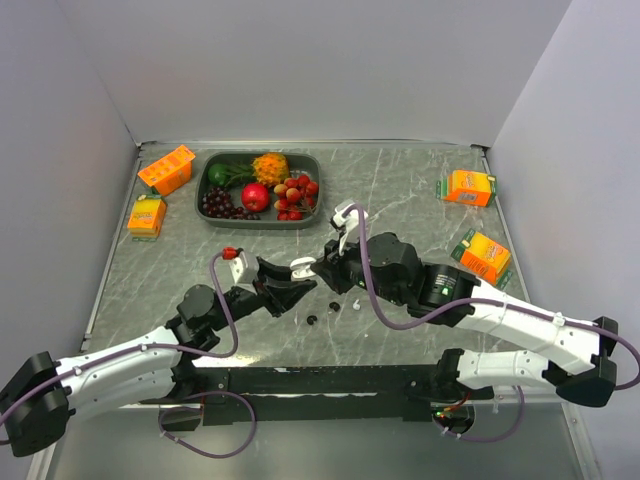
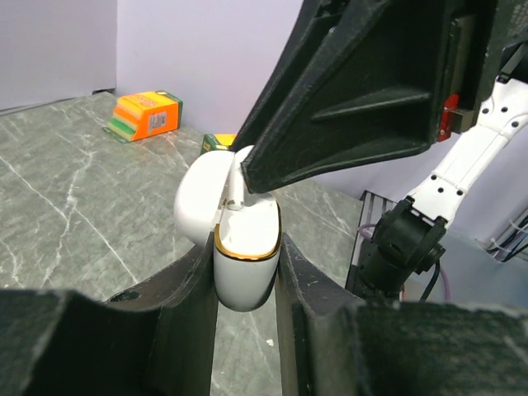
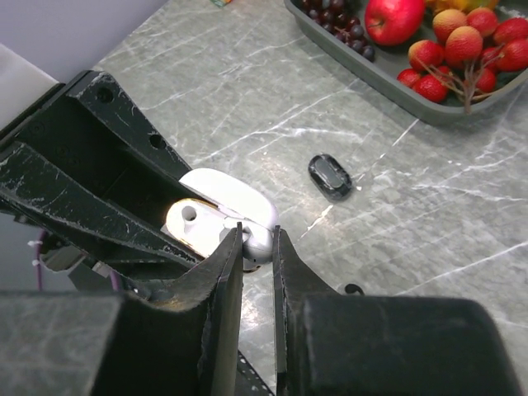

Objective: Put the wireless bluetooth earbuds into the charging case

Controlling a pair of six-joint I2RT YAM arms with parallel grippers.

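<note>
My left gripper [image 1: 298, 277] is shut on the white charging case [image 2: 245, 282], whose lid is raised, at the centre of the top view. In the right wrist view the case [image 3: 189, 227] shows one earbud hole. My right gripper meets the case at its right end, with white between or just behind its fingertips; whether it grips an earbud is hard to tell. Small dark pieces [image 1: 311, 320] and a small white piece [image 1: 357, 305] lie on the table below.
A fruit tray [image 1: 238, 223] stands at the back centre. Orange boxes [image 1: 467, 187] sit along both side edges. A black oval object [image 3: 329, 176] lies on the marble table, which is otherwise mostly clear.
</note>
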